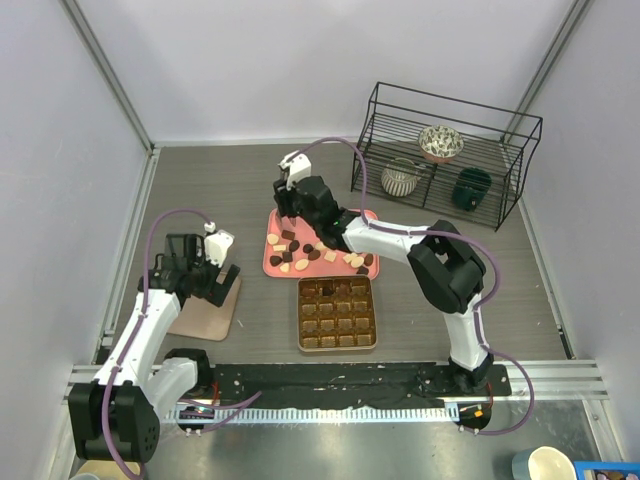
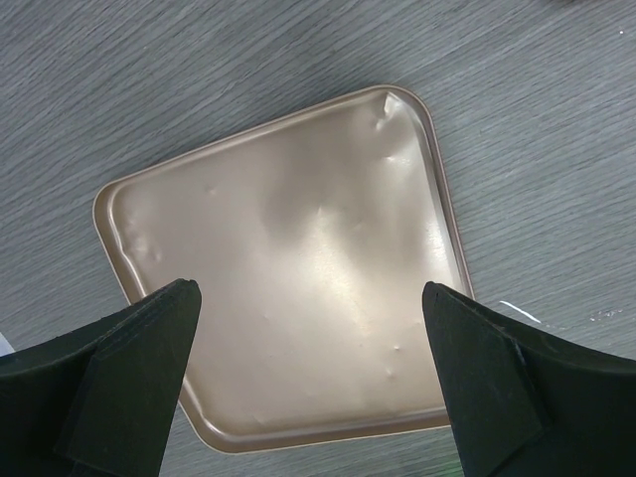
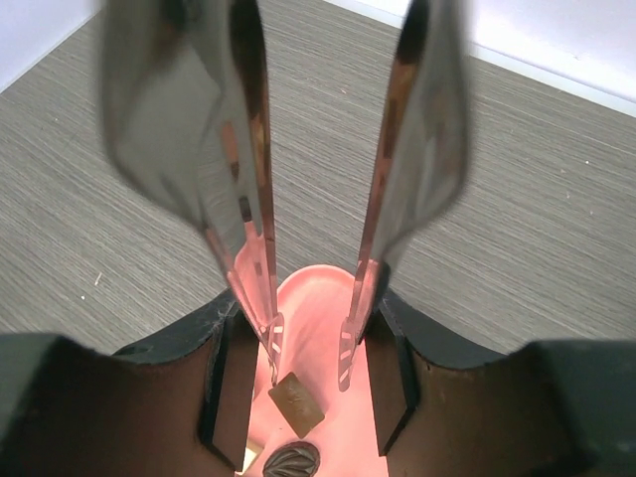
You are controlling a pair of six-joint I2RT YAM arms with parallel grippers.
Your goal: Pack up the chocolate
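Note:
Several dark and pale chocolates lie on a pink tray (image 1: pixel 345 222). Above the tray's far left part, my right gripper is part open, its black fingers apart with a pair of metal tongs between them. A brown square chocolate (image 3: pixel 296 404) lies just below those tips in the right wrist view; a dark ridged piece (image 3: pixel 291 461) is nearer. The gold compartment box (image 1: pixel 337 346) stands in front of the tray; one back-row compartment appears to hold a dark piece (image 1: pixel 327 289). My left gripper hangs open and empty over a flat beige lid (image 2: pixel 298 248).
A black wire rack (image 1: pixel 455 195) with a patterned bowl (image 1: pixel 441 143), a striped cup (image 1: pixel 400 178) and a green cup (image 1: pixel 471 188) occupies the back right. Bare table shows between the lid and the box, and right of the box.

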